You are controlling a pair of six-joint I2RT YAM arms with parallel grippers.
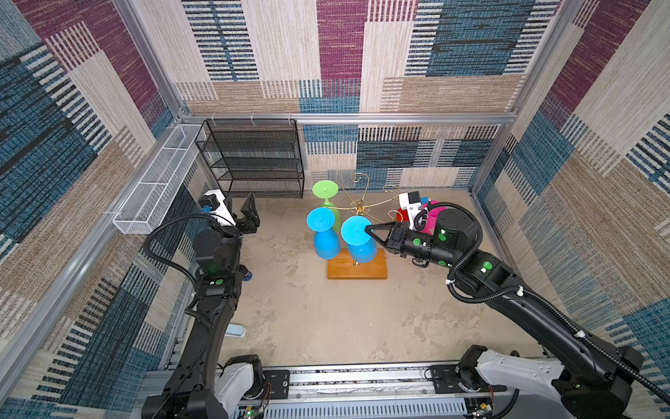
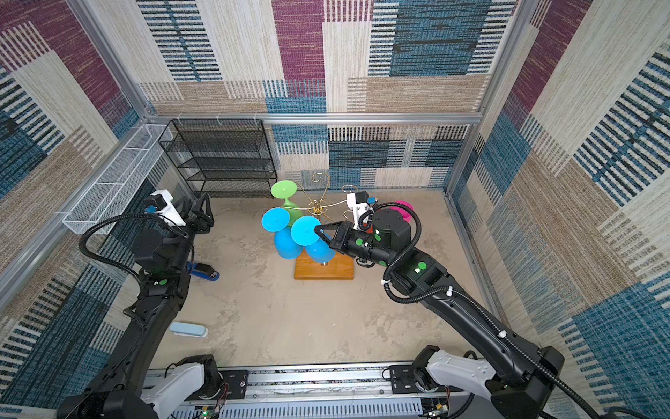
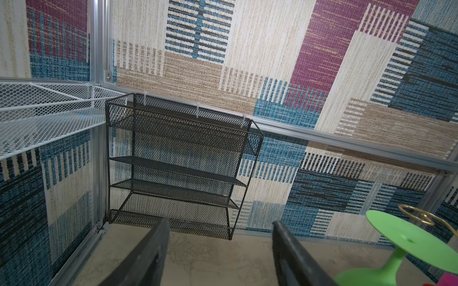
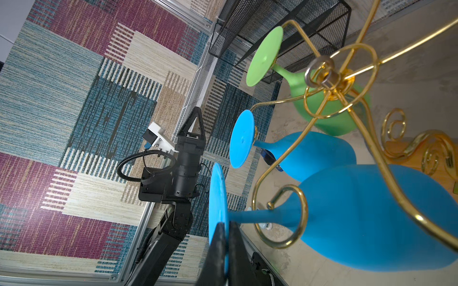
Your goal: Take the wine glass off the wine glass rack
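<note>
A gold wire rack [image 1: 360, 208] on a wooden base [image 1: 356, 272] holds upside-down glasses: green [image 1: 325, 188], two blue ones, red and pink partly hidden. My right gripper is shut on the base of the nearer blue glass [image 4: 362, 214]; its stem still sits by a wire loop of the rack. The other blue glass [image 4: 314, 157] hangs beside it. My left gripper stands open at the left, nothing between its fingers, facing the back wall.
A black mesh shelf [image 1: 247, 188] stands at the back left, beside a white wire basket [image 1: 139, 209]. The front middle of the floor is clear. A light blue object [image 2: 187, 328] lies at the front left.
</note>
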